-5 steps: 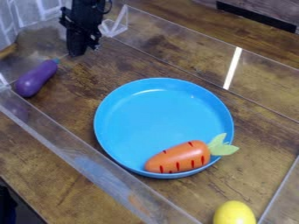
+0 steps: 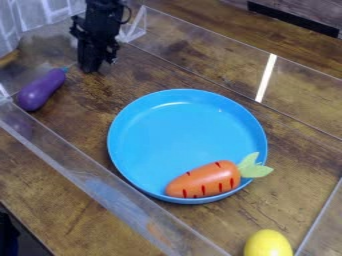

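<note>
The black gripper (image 2: 91, 55) hangs low at the upper left, above and behind a purple eggplant (image 2: 40, 90) lying near the left wall; its fingers are too dark to read. A blue plate (image 2: 174, 130) sits in the middle, holding an orange toy carrot (image 2: 203, 181) with green leaves on its lower right part. A yellow lemon-like object (image 2: 267, 244) lies at the bottom right.
Clear plastic walls edge the wooden surface (image 2: 201, 60) on the left and front. The wood to the right of and behind the plate is largely free.
The gripper has shifted slightly and appears a little lower than a second ago. The eggplant, plate, carrot and yellow object look unmoved.
</note>
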